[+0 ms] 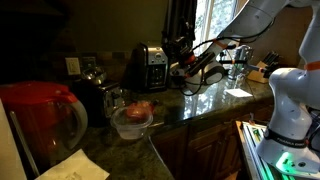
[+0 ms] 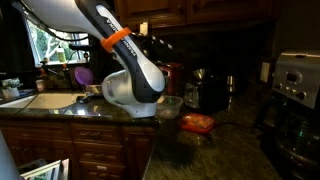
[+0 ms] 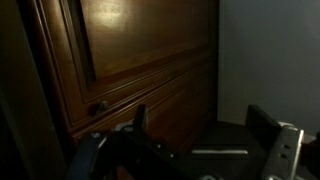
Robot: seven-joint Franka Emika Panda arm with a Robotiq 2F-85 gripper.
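Observation:
In the wrist view my gripper stands open, its two dark fingers far apart and nothing seen between them. Beyond them is a brown wooden cabinet front [image 3: 150, 35], dimly lit. The arm [image 1: 205, 68] reaches in from the right in exterior view 1, its hand near the black and silver coffee maker [image 1: 156, 72]; the fingers are too dark to make out there. A clear bowl [image 1: 132, 122] sits on the counter, with a red item [image 1: 140, 108] at its back edge. In exterior view 2 the red item [image 2: 197, 123] lies beside the bowl [image 2: 168, 104].
A red rounded appliance [image 1: 45, 120] and a pale cloth [image 1: 75, 168] are at the left of the counter. A coffee maker [image 2: 303, 85] stands at the right in exterior view 2. Drawers [image 1: 205, 150] lie below the counter edge.

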